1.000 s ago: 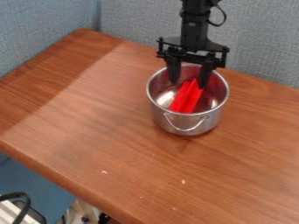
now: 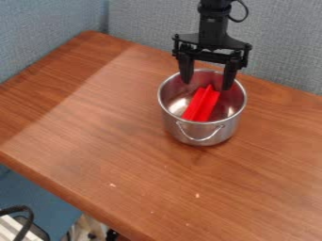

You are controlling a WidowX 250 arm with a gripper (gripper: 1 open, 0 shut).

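A steel pot [image 2: 201, 132] with wire handles stands on the wooden table. Inside it lie red elongated pieces [image 2: 199, 104]. The black gripper [image 2: 205, 79] hangs over the back of the pot, its two fingers spread apart and open, with the red pieces below and between them.
The table [image 2: 88, 113] is bare to the left, right and front of the pot. Grey padded walls stand behind and at the left. Cables and small objects sit off the table at the lower left.
The gripper's fingers have spread wider since a second ago, and it has shifted slightly upward. The pot and red pieces look unmoved.
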